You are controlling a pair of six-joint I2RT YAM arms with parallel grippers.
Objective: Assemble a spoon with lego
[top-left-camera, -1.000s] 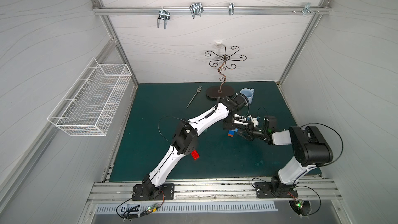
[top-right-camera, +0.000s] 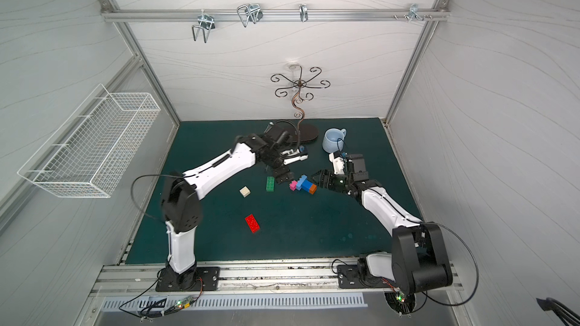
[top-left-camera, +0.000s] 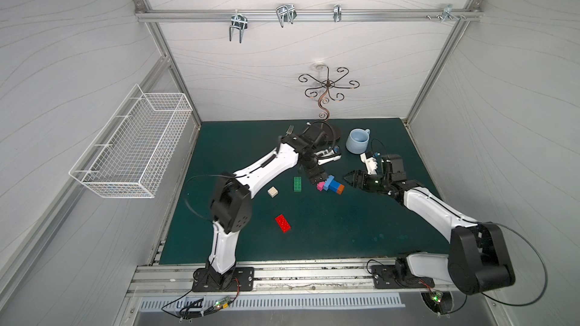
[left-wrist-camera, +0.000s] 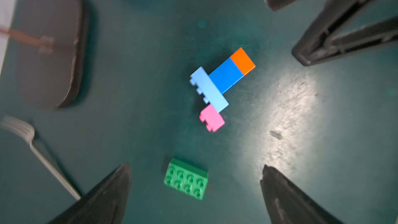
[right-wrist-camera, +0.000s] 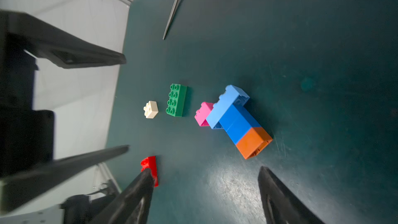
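Note:
A joined group lies mid-table: a pink piece [left-wrist-camera: 211, 117], a light blue bar [left-wrist-camera: 209, 89], a dark blue brick [left-wrist-camera: 226, 74] and an orange end [left-wrist-camera: 242, 61]. A green brick [left-wrist-camera: 185, 178], a small cream brick [top-left-camera: 272, 192] and a red brick [top-left-camera: 282, 223] lie apart. My left gripper hangs over the table left of and behind the group, open and empty. My right gripper is open and empty just right of the group.
A fork [left-wrist-camera: 53, 168], the stand's dark base [left-wrist-camera: 49, 78] and a pale blue mug [top-right-camera: 334, 140] are at the back. A wire basket [top-left-camera: 130, 145] hangs on the left wall. The front table is mostly clear.
My left arm has drawn back left, uncovering the cream and green bricks and the joined group. The right arm's links have shifted, with its gripper slightly raised.

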